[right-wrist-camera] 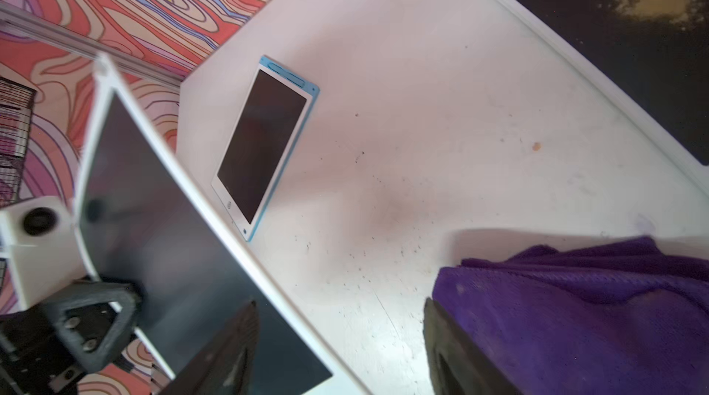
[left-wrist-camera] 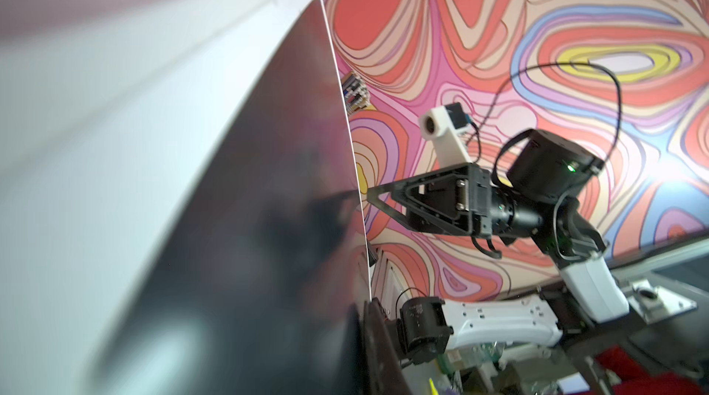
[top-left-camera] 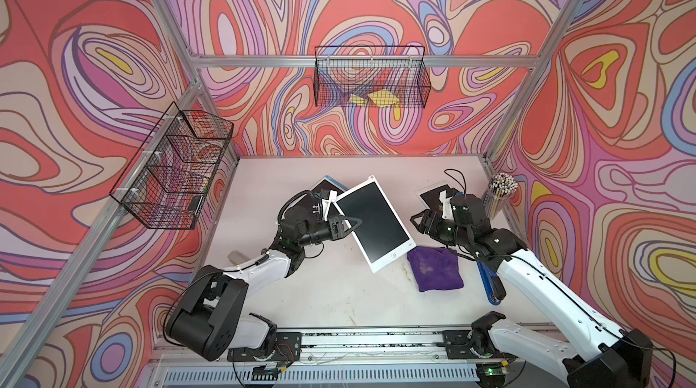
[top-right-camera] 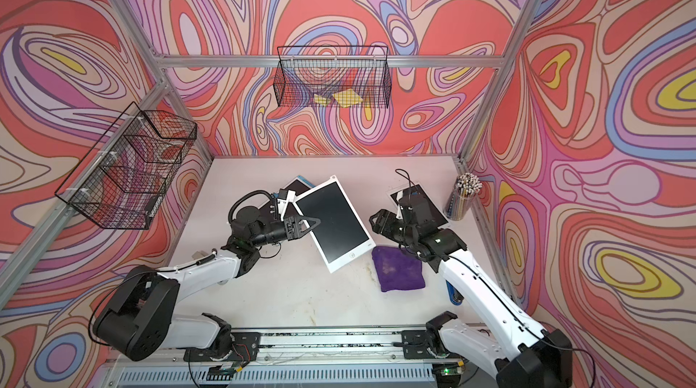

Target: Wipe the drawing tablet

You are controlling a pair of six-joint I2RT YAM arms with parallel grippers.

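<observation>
My left gripper [top-left-camera: 340, 225] is shut on a white-framed drawing tablet [top-left-camera: 374, 221] along its left side, holding it tilted up above the table, its dark screen toward the cameras. My right gripper [top-left-camera: 420, 221] hangs just right of that tablet with nothing between its fingers, which look apart in the right wrist view. A folded purple cloth [top-left-camera: 435, 269] lies on the table below it. A smaller blue-edged tablet [right-wrist-camera: 262, 144] lies at the back, and another tablet [right-wrist-camera: 627, 40], with a tan smudge on its screen, lies at the right, partly behind my right arm.
A pen cup [top-right-camera: 459, 199] stands at the back right, and a blue object [top-left-camera: 487, 286] lies at the front right. Wire baskets [top-left-camera: 371, 79] hang on the back and left rails. The table [top-left-camera: 326, 297] is clear at the front middle.
</observation>
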